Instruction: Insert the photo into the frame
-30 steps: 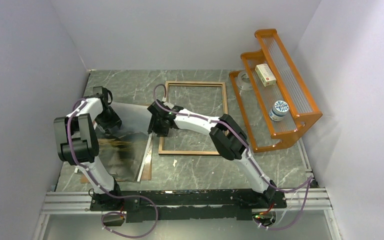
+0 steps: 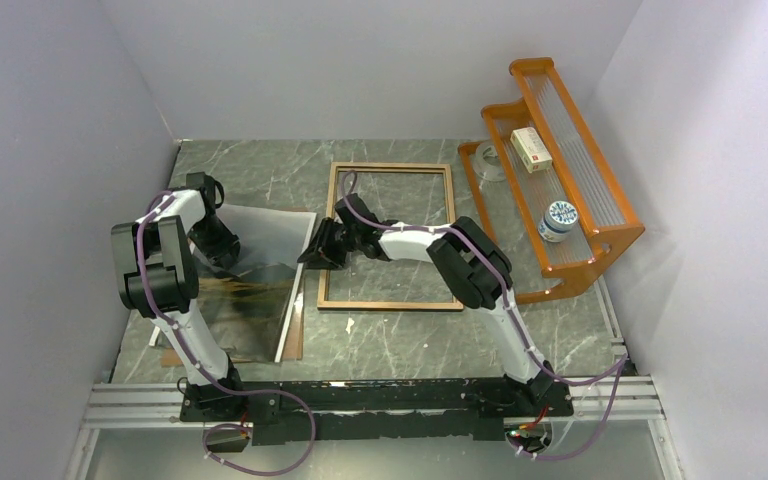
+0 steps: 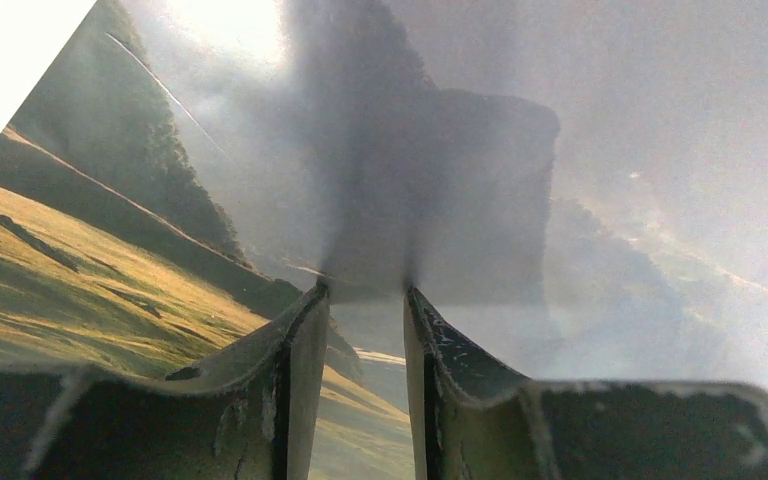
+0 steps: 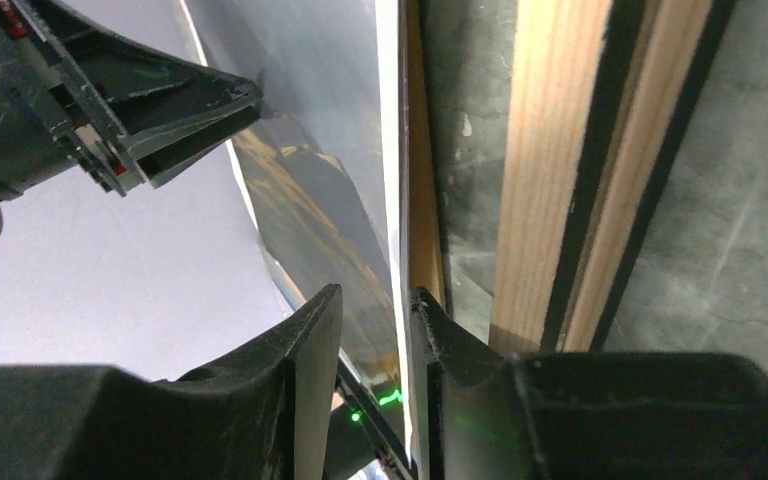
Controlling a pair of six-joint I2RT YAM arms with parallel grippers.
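The photo (image 2: 250, 320), a glossy landscape with white borders, lies at the left of the table. My left gripper (image 2: 225, 255) is over its upper left part. In the left wrist view, its fingertips (image 3: 315, 300) stand a narrow gap apart against the photo's surface; whether they pinch it is unclear. My right gripper is partly open at the photo's right white edge (image 4: 392, 150), which runs down between its fingers close to the right one. The wooden frame (image 2: 390, 306) lies just right of the photo, partly covered by the right arm.
A brown board (image 2: 296, 335) shows beneath the photo's right edge. At the right stands an orange wooden shelf (image 2: 600, 235) with a small box (image 2: 531, 149) and a blue-white jar (image 2: 558, 221); a tape roll (image 2: 488, 162) is beside it. Bare table lies in front of the frame.
The right gripper shifted slightly right, along with its forearm, and now sits at the photo's right edge. The left arm hardly moved. Photo and frame appear to be in the same place.
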